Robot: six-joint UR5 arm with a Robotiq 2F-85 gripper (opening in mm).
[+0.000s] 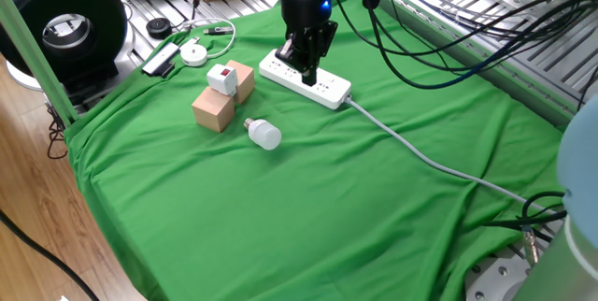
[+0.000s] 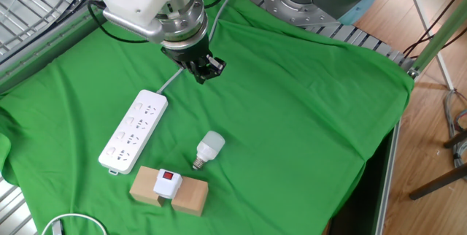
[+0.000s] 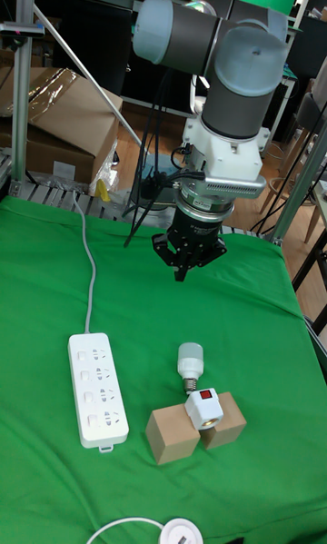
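My gripper (image 1: 299, 67) hangs in the air, with nothing seen held in it. In exterior view 1 it overlaps the white power strip (image 1: 329, 93); the other views show it clear of the strip. Its fingers are dark and small, so their spacing is unclear. A white bulb (image 2: 211, 146) with a metal screw base lies on the green cloth. Near that base, a white adapter with a red switch (image 3: 204, 409) rests across two wooden blocks (image 2: 190, 195), its socket side facing away from the bulb in exterior view 3.
A grey cable (image 1: 430, 159) runs from the strip across the cloth. A white round device with a cable (image 1: 193, 54) and a white plug-like piece (image 1: 161, 59) lie beyond the blocks. Wide bare green cloth (image 2: 306, 118) lies beside the bulb.
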